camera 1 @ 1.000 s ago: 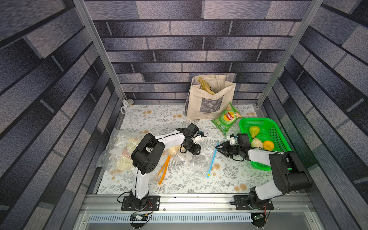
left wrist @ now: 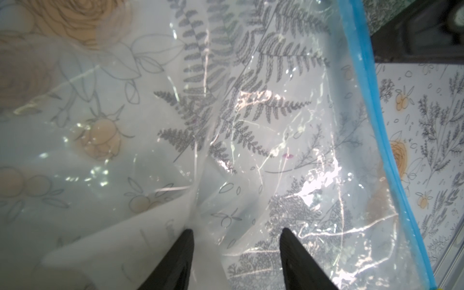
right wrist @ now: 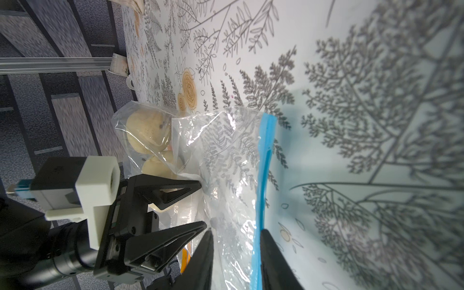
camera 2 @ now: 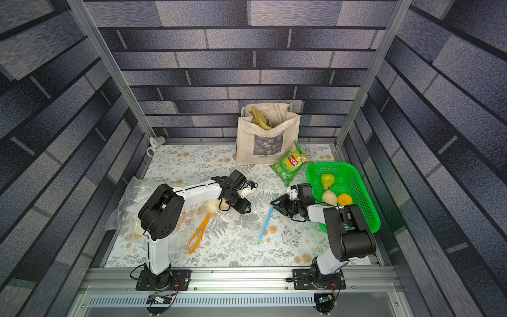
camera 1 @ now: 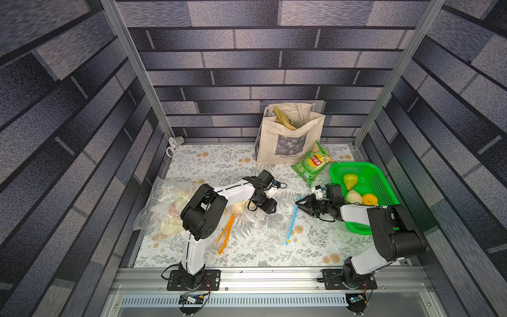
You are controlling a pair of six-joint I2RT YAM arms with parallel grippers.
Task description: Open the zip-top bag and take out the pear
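A clear bag with a blue zip strip (camera 1: 292,222) lies in the middle of the table; its plastic fills much of the left wrist view. A pale, pear-like fruit (camera 1: 239,207) shows under the left arm, its shape partly hidden; I cannot tell whether it is inside this bag. Fingers apart, my left gripper is over the clear plastic, a fold beside one finger. My right gripper is open at the strip's far part, one fingertip overlapping the blue strip (right wrist: 263,178) in view. Contact is unclear.
Another clear bag (camera 1: 158,206) with pale contents lies at the left, near an orange zip strip (camera 1: 226,235). A green basket (camera 1: 377,171) of fruit stands at the right, with a chip bag (camera 1: 312,162) and a tote (camera 1: 290,142) behind.
The right arm has shifted slightly, its elbow inward and its gripper a touch left. The left arm and the bag look unchanged.
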